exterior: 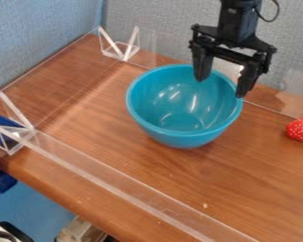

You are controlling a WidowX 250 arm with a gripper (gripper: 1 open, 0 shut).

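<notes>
A black gripper point(223, 72) hangs open over the back right part of a cyan bowl point(167, 115), its two fingers pointing down near the far rim. Nothing shows between the fingers. The bowl stands upright on the wooden table and looks empty. A red, white-speckled object point(301, 129) lies on the table to the right of the bowl.
Clear plastic walls with clear brackets point(18, 132) line the table's left front and back. A blue object point(0, 180) is at the left edge. The wood point(230, 189) in front of and right of the bowl is largely clear.
</notes>
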